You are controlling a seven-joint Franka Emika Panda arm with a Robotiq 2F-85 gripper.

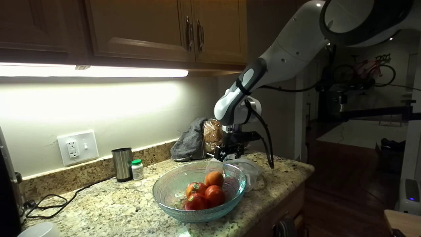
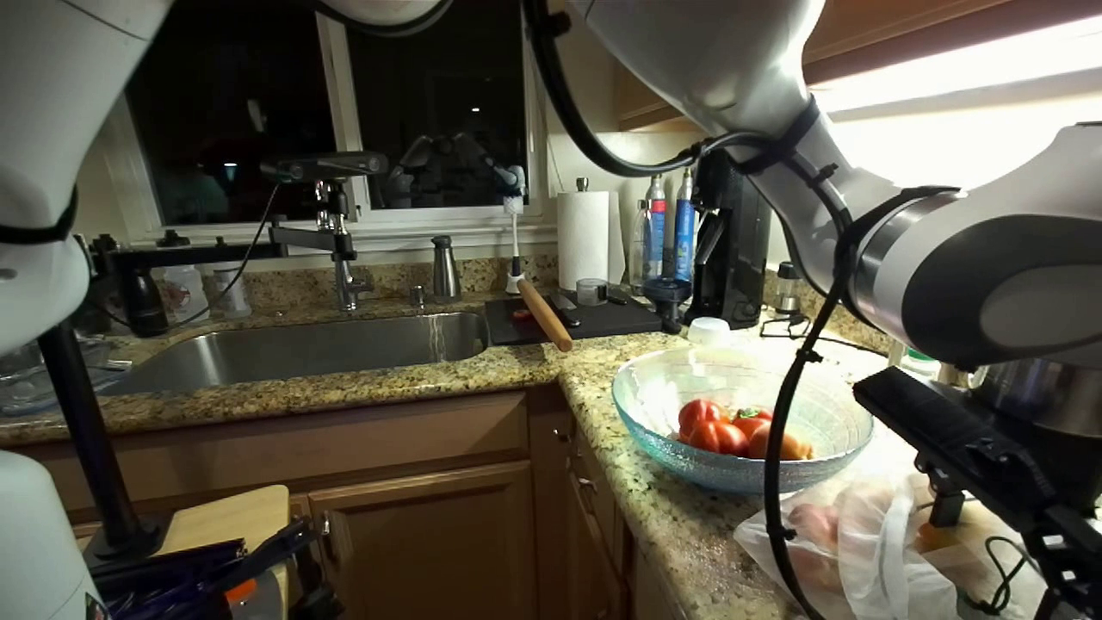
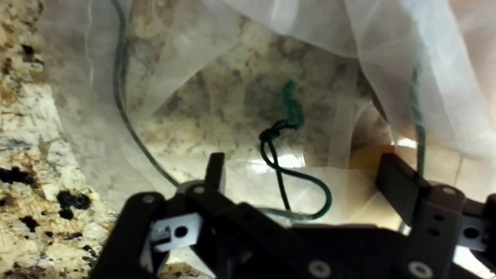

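A thin, see-through whitish bag (image 1: 249,170) lies on the counter just behind the glass bowl, with rounded reddish contents (image 2: 816,523) showing through it. In the wrist view a dark green drawstring (image 3: 324,188) loops and knots across the bag's plastic. My gripper stands open over the bag, its fingers (image 3: 400,186) spread widely on either side of that loop. No grip on string or plastic is visible; whether the fingers touch the bag I cannot tell. The clear bowl (image 1: 167,199) holds red tomatoes (image 1: 196,201) and an orange fruit (image 1: 214,179).
Against the wall sit a grey cloth (image 1: 189,142) and a bagged brown loaf (image 1: 212,134), close to my gripper. A steel cup (image 1: 122,164) and a green-capped bottle (image 1: 137,170) stand left of the bowl. The counter's front left has a white cup and a black cord on it.
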